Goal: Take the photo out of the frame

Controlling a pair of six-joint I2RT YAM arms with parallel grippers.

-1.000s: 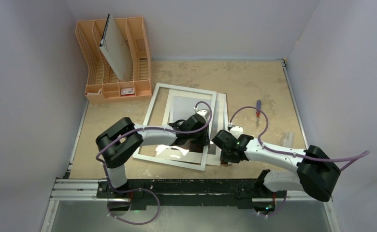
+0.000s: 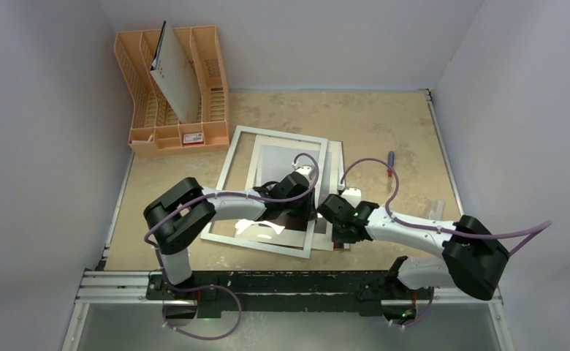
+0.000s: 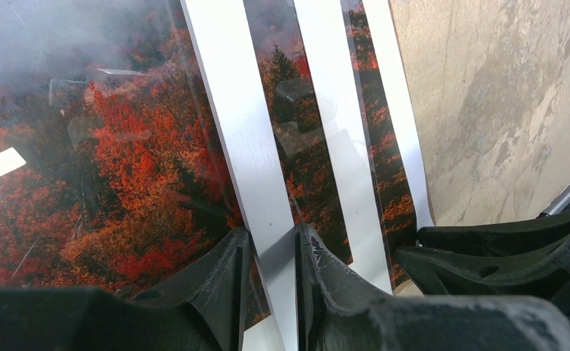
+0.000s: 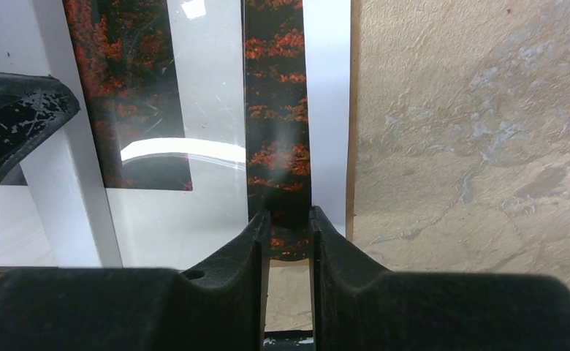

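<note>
The white frame point(image 2: 233, 153) lies on the table over layered sheets with an autumn-forest photo point(image 3: 107, 183) and white borders. My left gripper straddles the frame's right bar point(image 3: 245, 124), a finger on either side; whether it grips firmly is unclear. My right gripper is at the lower end of a narrow exposed photo strip point(image 4: 277, 124) beside a white border point(image 4: 328, 110), its fingertips a little apart over the strip. Nothing clearly stands between them.
A peach organizer point(image 2: 143, 110) with a binder point(image 2: 175, 73) stands at back left. A screwdriver point(image 2: 390, 162) and a clear object point(image 2: 435, 209) lie at right. The table's back right is clear.
My right arm has shifted slightly up and left in the top view since a second ago. The left arm and the frame look unchanged.
</note>
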